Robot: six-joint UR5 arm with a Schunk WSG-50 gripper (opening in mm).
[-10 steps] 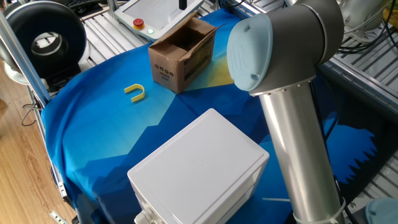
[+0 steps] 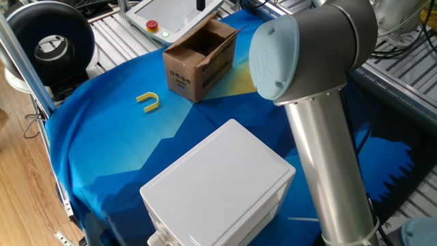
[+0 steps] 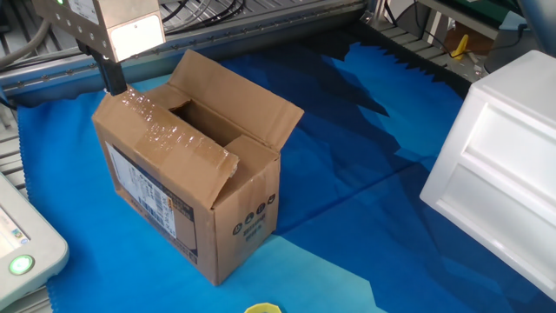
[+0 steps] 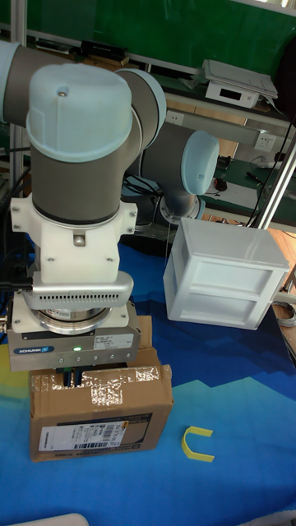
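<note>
An open-topped cardboard box [image 3: 187, 156] stands upright on the blue cloth, its flaps raised or folded out. My gripper [image 4: 65, 380] points down close behind the box's taped flap in exterior view 3. A black finger [image 3: 111, 76] reaches down near the box's top left corner in exterior view 2; whether it touches the flap is unclear. How far the fingers are apart does not show, nor does anything held. A yellow U-shaped piece [image 2: 148, 102] lies on the cloth beside the box. The white drawer unit [image 2: 218, 184] stands apart from both, its drawers looking shut in exterior view 3.
The arm's metal link [image 2: 331, 167] rises beside the drawer unit. A tablet-like pendant [image 2: 174, 17] with a red button lies behind the box. A black round object [image 2: 54, 44] stands at the far left. Bare cloth [image 2: 102, 157] lies left of the drawer unit.
</note>
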